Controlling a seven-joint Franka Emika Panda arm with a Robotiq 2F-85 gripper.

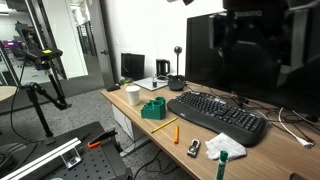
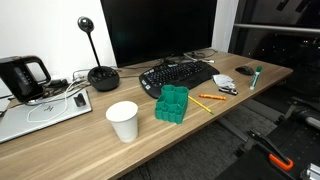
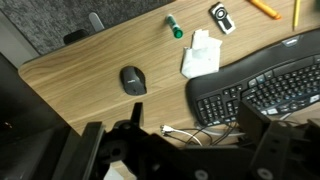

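In the wrist view my gripper stands open above the table, its dark fingers far apart with nothing between them. Below it, on the wood, lies a black mouse point(image 3: 132, 80). A crumpled white cloth point(image 3: 201, 57) rests near the black keyboard point(image 3: 265, 85), with a green marker point(image 3: 175, 28) close by. Beside these is a small grey-and-black tool point(image 3: 222, 17). A green compartment tray point(image 2: 171, 105) and a white cup point(image 2: 123, 121) stand at the other end of the table. An orange marker point(image 1: 176, 132) lies between tray and tool.
A large black monitor point(image 1: 240, 55) rises behind the keyboard. Loose white cables point(image 1: 288, 122) run along the back. A black lamp or webcam stand point(image 2: 98, 60) and a kettle point(image 2: 30, 80) sit near the cup. Bare wood shows along the front edge.
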